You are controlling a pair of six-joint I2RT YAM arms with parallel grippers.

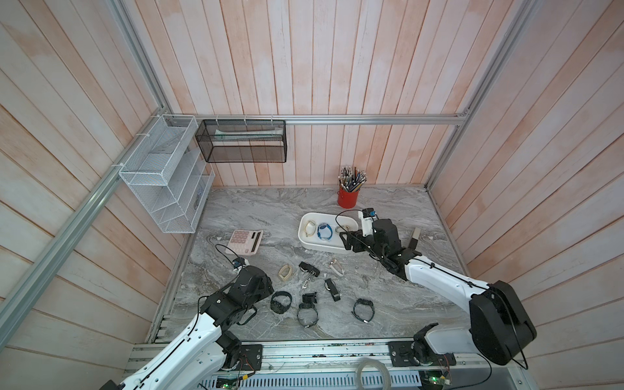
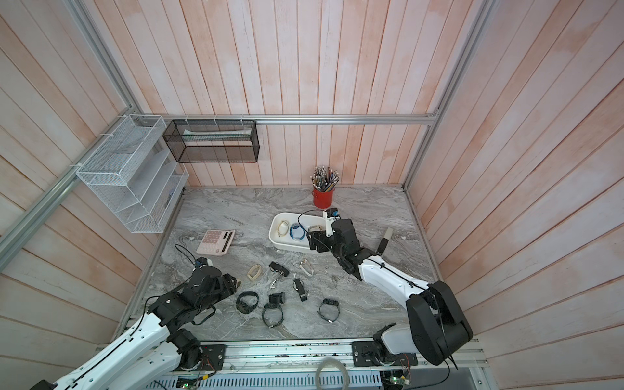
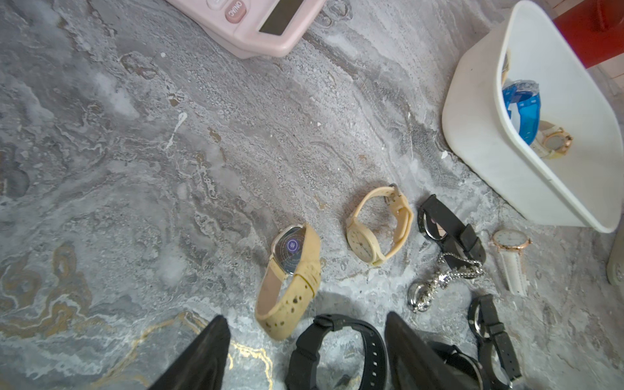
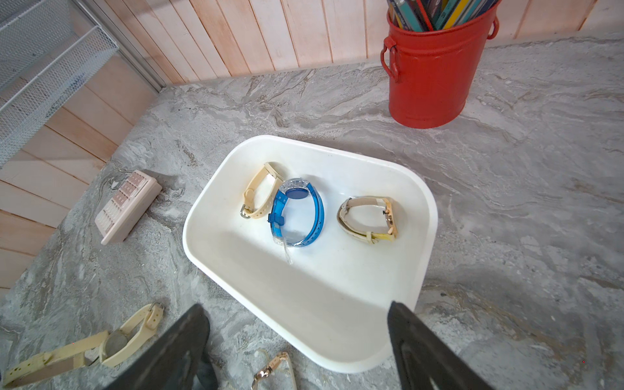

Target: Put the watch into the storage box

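My left gripper is open over a beige-strapped smartwatch (image 3: 291, 298), which lies ahead of its fingertips in the left wrist view, nothing held. A second beige watch (image 3: 364, 241) and several dark and metal watches lie to its right. The white storage box (image 4: 220, 267) holds two beige watches and a blue one (image 4: 317, 223), seen in the right wrist view. My right gripper stands open at the box's near side with nothing visible between its fingers.
A pink calculator (image 4: 127, 206) lies left of the box, and a red pen bucket (image 4: 425, 87) stands behind it. White mesh shelves (image 1: 160, 182) and a black wire basket (image 1: 241, 146) hang above. The table is clearest at the back left and right.
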